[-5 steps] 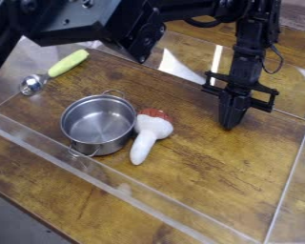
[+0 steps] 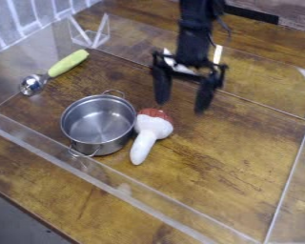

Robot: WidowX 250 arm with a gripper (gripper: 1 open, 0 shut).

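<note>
My black gripper (image 2: 186, 81) is blurred with motion above the middle of the wooden table (image 2: 232, 167), open, its fingers hanging apart behind a white object with a red top (image 2: 149, 138), which lies on the table. A steel pot (image 2: 98, 124) with two handles stands to the left of that object. A steel scoop with a yellow-green handle (image 2: 64, 67) lies at the back left.
Clear low walls or panels edge the table at the front left and right. The right half of the table is bare. A small white wire item (image 2: 91, 33) stands at the back left.
My gripper has moved from the back right toward the middle, to the left. The objects on the table look unmoved.
</note>
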